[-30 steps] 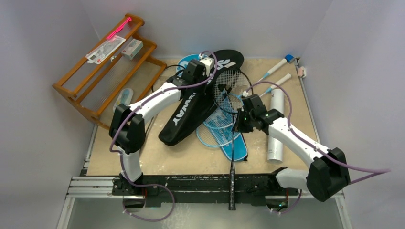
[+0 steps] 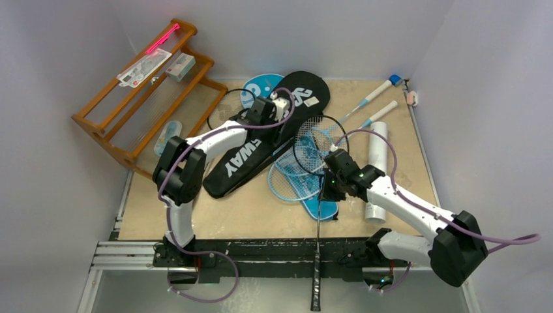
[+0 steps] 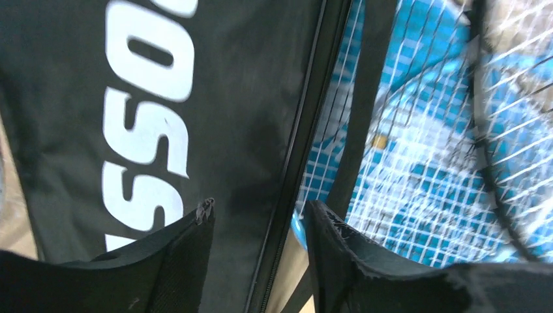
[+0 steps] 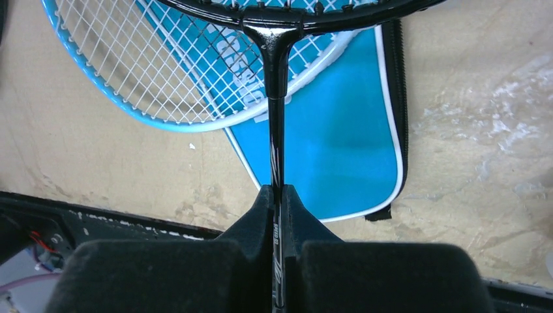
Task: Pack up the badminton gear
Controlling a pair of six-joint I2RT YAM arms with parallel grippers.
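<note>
A long black bag with white lettering (image 2: 238,160) lies flat and slanted across the middle of the floor. Over its right edge, my left gripper is part open, its fingertips either side of the zipped edge and not closed on it. My right gripper is shut on the thin shaft of a black racket (image 4: 276,140), whose handle reaches past the front edge. The black racket's head overlaps a blue-and-white racket (image 4: 98,75), which lies on a blue bag (image 4: 326,130). A second blue bag (image 2: 261,85) lies at the back, partly hidden.
A wooden rack (image 2: 124,147) stands at the left with a small box (image 2: 180,67) on it. Another racket head (image 2: 228,107) shows behind my left arm. White racket handles (image 2: 381,112) point to the back right, near a white tube (image 2: 377,156). Bare floor lies front left.
The black bag's front end has shifted left and the bag now lies flatter. My right gripper has drawn the black racket toward the front. My left gripper has lowered over the bag.
</note>
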